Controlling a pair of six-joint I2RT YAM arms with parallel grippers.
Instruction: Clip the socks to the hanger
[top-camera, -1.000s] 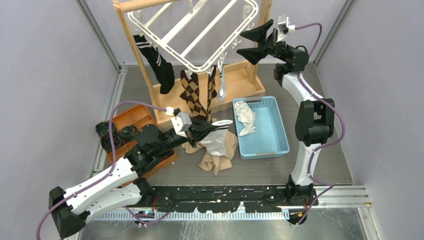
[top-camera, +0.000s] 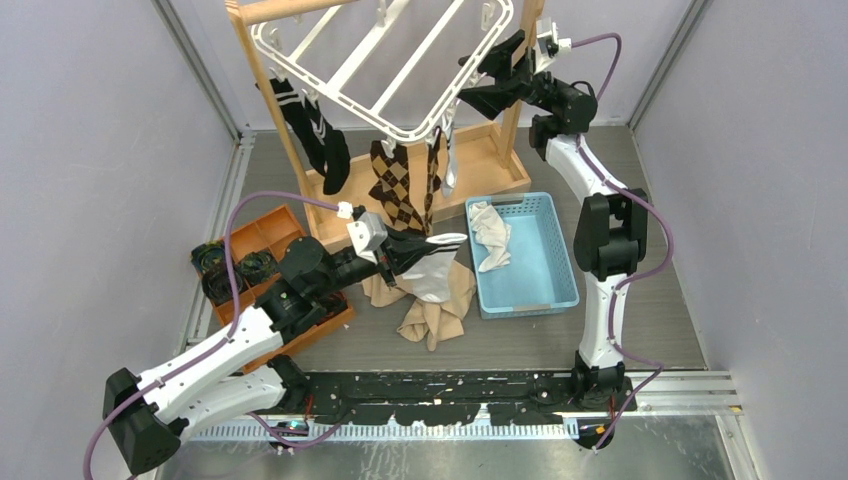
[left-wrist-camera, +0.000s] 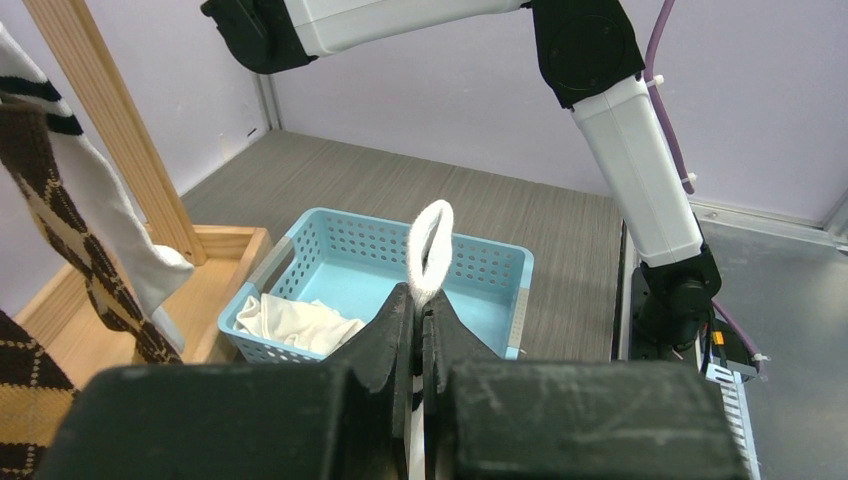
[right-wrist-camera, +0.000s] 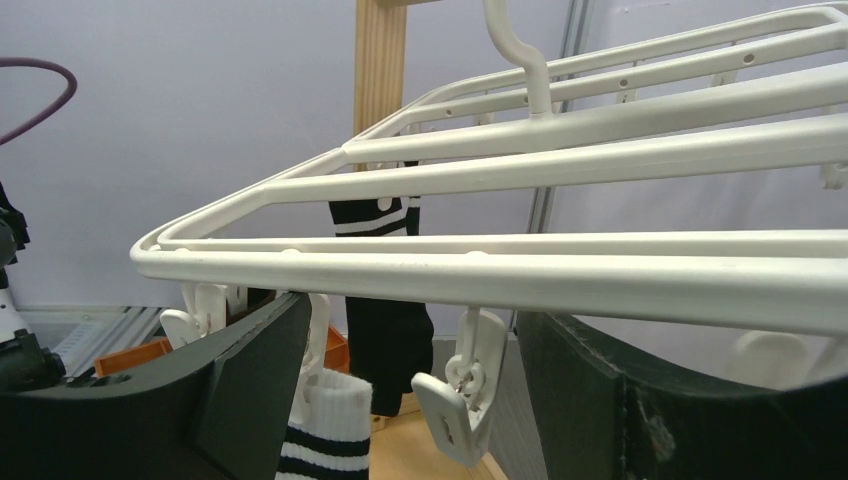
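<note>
My left gripper is shut on a white sock (left-wrist-camera: 430, 245), whose folded edge stands up above the fingertips; its striped body (top-camera: 432, 280) hangs below in the top view. At the rack's right side, my right gripper (top-camera: 470, 80) is partly open at the edge of the white hanger (right-wrist-camera: 500, 278). An empty clip (right-wrist-camera: 465, 390) hangs between its spread fingers in the right wrist view, with no grip on it visible. Black socks (top-camera: 322, 140), brown argyle socks (top-camera: 392, 188) and another white sock (right-wrist-camera: 330, 415) hang from the hanger.
Below the left gripper lies a beige cloth (top-camera: 435, 320) on the floor. A blue basket (top-camera: 535, 265) holds a pale cloth (top-camera: 490, 235). The wooden rack (top-camera: 490, 165) carries the hanger; an orange box (top-camera: 275, 230) with dark bundles stands at left.
My right gripper has moved left to the hanger's edge, its fingers slightly closer together. The hanger and its hanging socks have shifted a little. The left arm has barely moved, still with the white sock.
</note>
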